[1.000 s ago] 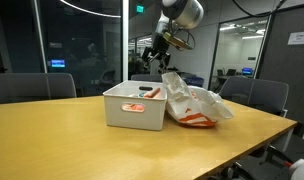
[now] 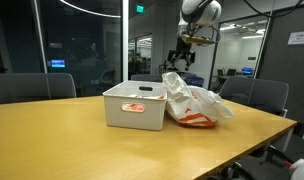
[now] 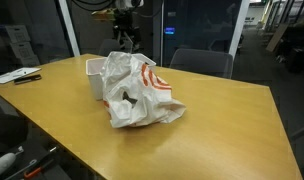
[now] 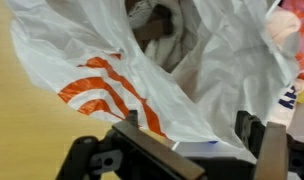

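A crumpled white plastic bag [image 2: 197, 102] with red-orange markings stands on the table beside a white box [image 2: 135, 110]. Above the bag hangs my gripper [image 2: 178, 62], open and apart from it. In the wrist view the fingers are spread wide with no object gripped, and the bag [image 4: 182, 85] lies below them. Its mouth gapes at the top of that view, where a greyish-brown item [image 4: 157, 22] shows inside; I cannot tell what it is. From the other side, the bag [image 3: 142, 90] hides much of the box [image 3: 94, 78].
Colourful packaged items [image 4: 297, 45] appear at the right edge of the wrist view. The wooden table [image 2: 52, 135] has wide clear room left of the box. Chairs [image 2: 19, 88] line its far side.
My gripper has moved to the right, from above the box to above the bag. The bag and box look unmoved; the orange-brown item seen at the box's rim earlier is less visible.
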